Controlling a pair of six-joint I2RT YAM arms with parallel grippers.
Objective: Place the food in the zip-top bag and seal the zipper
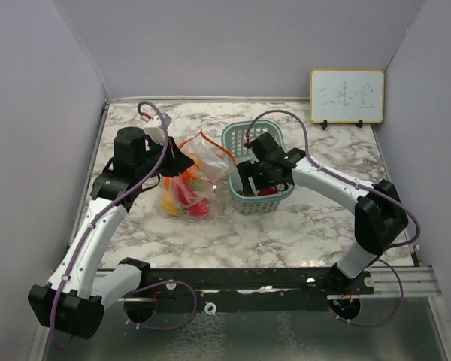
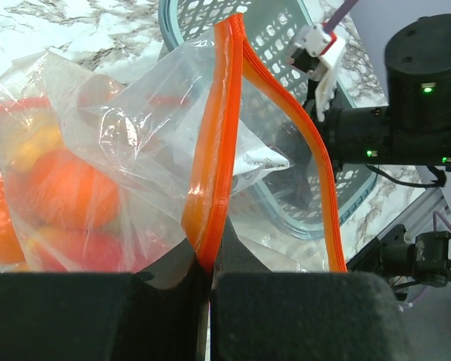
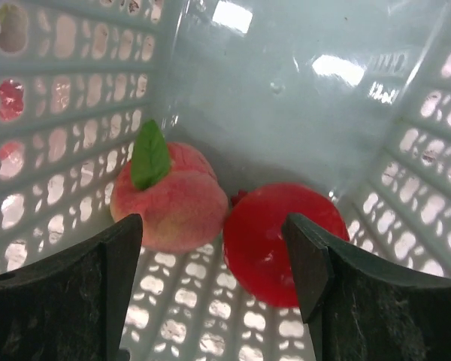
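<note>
A clear zip bag (image 1: 201, 167) with an orange zip edge holds several pieces of toy food. My left gripper is shut on the bag's orange rim (image 2: 216, 150), whose mouth gapes toward the basket. Inside the grey-green basket (image 1: 234, 137) lie a peach (image 3: 182, 203) with a green leaf and a shiny red fruit (image 3: 274, 233). My right gripper reaches down into the basket, its fingers part open above these two, nothing held between them. The red fruit is partly hidden by the right finger (image 3: 323, 259).
Basket walls (image 3: 52, 113) with holes rise close around the right gripper. A small whiteboard (image 1: 347, 95) stands at the back right. The marble table (image 1: 316, 233) is clear in front of the basket and to its right.
</note>
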